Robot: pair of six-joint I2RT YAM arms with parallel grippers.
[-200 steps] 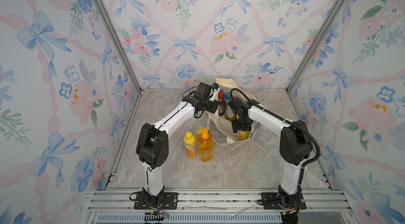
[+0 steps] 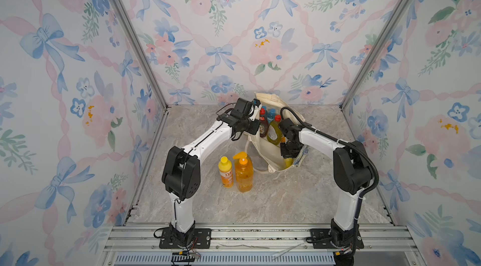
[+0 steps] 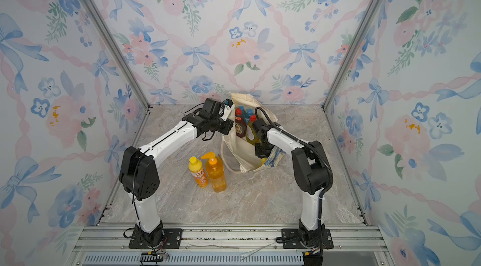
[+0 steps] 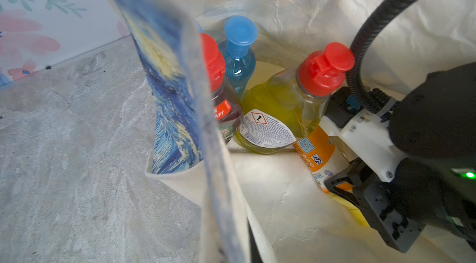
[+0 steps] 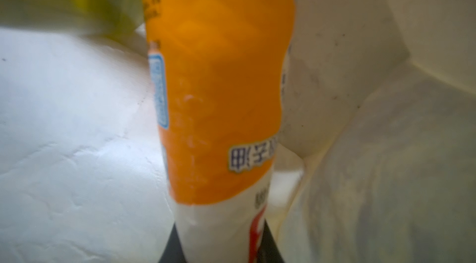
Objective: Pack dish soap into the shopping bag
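Observation:
A cream shopping bag stands open, holding a brown red-capped bottle, blue bottles and a yellow-green dish soap. My left gripper is at the bag's left rim, shut on its fabric as far as the top views show. Inside the bag, my right gripper is around an orange-labelled bottle lying in it; its fingers show at that bottle's sides, and whether they grip it is unclear. An orange pump bottle and a yellow-capped bottle stand outside on the table.
The marble table is clear on the right side of the bag. Patterned walls enclose it at back and sides.
My right gripper has moved slightly rightward within the bag. The left arm and the two bottles outside look unchanged.

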